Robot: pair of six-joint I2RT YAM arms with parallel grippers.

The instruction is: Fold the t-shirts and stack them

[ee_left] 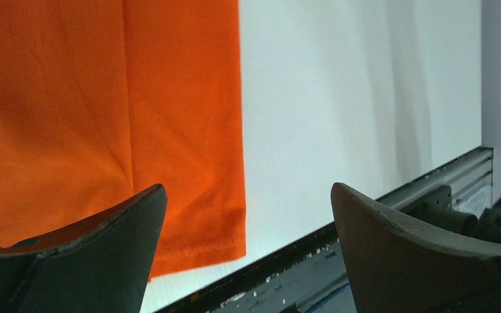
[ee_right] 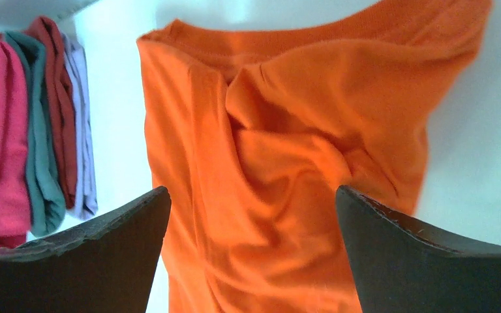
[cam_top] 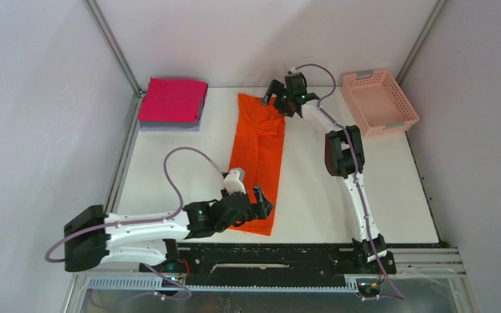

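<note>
An orange t-shirt point(cam_top: 269, 160), folded into a long narrow strip, runs from the back edge of the table to near its front edge. At its front end my left gripper point(cam_top: 261, 203) is over the cloth; in the left wrist view its fingers point(ee_left: 98, 254) stand wide apart with nothing between them. My right gripper point(cam_top: 275, 101) is at the shirt's back end, its fingers point(ee_right: 107, 251) also spread. Rumpled orange cloth point(ee_right: 280, 169) shows below and between them, loose and not gripped. A neat stack of folded shirts point(cam_top: 173, 101), pink on top, lies at the back left.
A pink basket point(cam_top: 401, 98), empty, stands at the back right corner. Bare white table point(cam_top: 313, 189) lies right of the orange shirt, and more is free to its left. Walls close off the sides and back.
</note>
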